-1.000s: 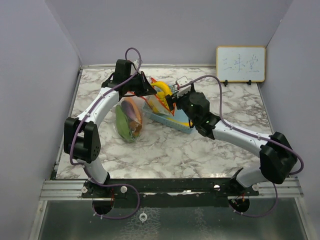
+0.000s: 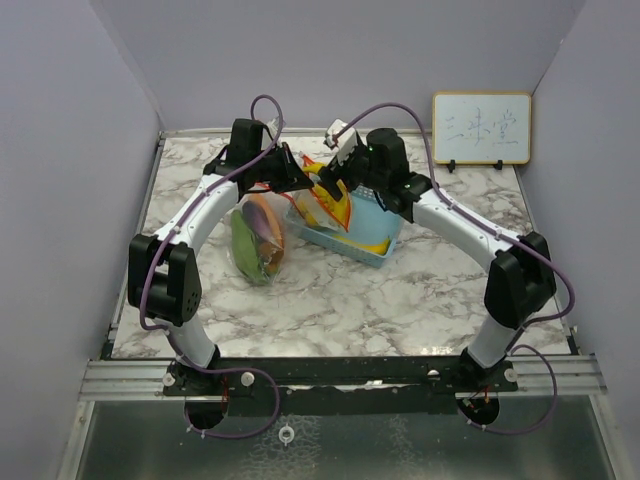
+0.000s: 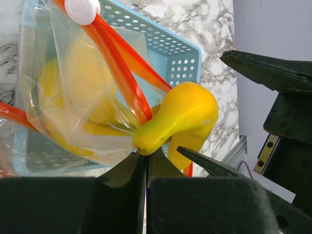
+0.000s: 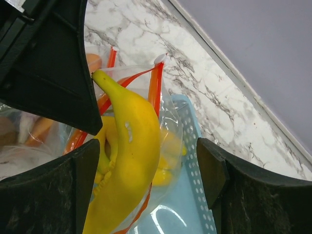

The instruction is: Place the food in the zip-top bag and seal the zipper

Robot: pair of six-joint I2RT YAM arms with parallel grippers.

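Observation:
My left gripper is shut on the orange-zippered rim of the clear zip bag (image 3: 122, 73), whose mouth gapes. Several yellow bananas show through its film. One more banana (image 3: 187, 107) leans out of the mouth, its stem end against the left fingertips and its lower end partly hidden. In the right wrist view this banana (image 4: 136, 141) stands tilted, with the black left finger (image 4: 73, 87) at its stem. The right gripper is open above the bag; the banana appears between its fingers, though contact does not show.
Under and around the bag is a light blue basket (image 4: 192, 131), with a yellow fruit (image 2: 375, 246) near its front edge. To its left lies a filled bag (image 2: 258, 238) with green and brown produce. The front of the marble table is clear.
The right gripper has come farther back and left. The banana has shifted near the left fingertips. The left arm stays still.

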